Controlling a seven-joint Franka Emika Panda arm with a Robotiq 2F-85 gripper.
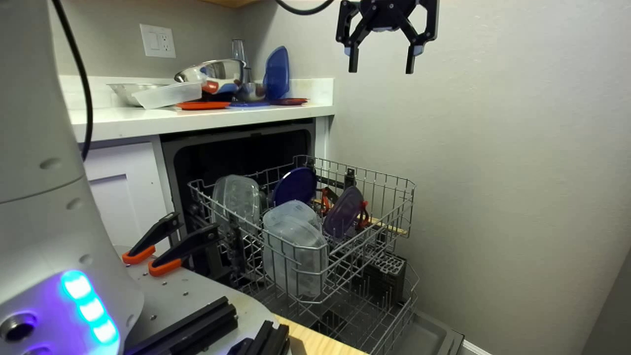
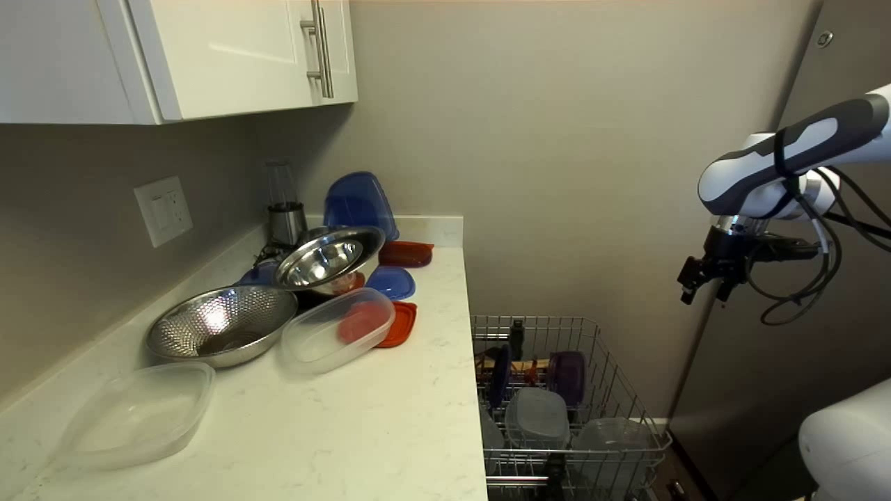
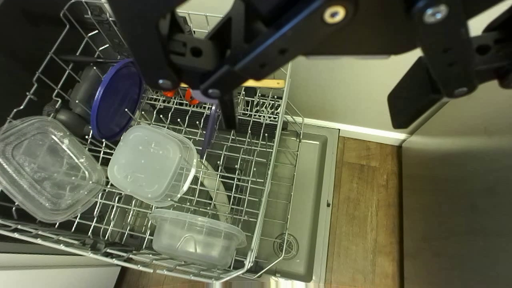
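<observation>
My gripper hangs high in front of the bare wall, above the pulled-out dishwasher rack. Its fingers stand wide apart, open, and nothing is between them. Below, the rack holds a round dark-blue lid, a purple lid on edge, and several clear plastic containers. In the wrist view one whitish container sits mid-rack, a clear one lies near the front rail, and a larger clear one leans at the left. Red-handled items rest at the rack's far side, partly hidden by a finger.
On the counter stand a perforated steel colander, steel bowls, clear containers and red and blue lids. The counter's front part is clear. Orange-tipped clamps stick up beside the arm's base. A grey panel stands at the right.
</observation>
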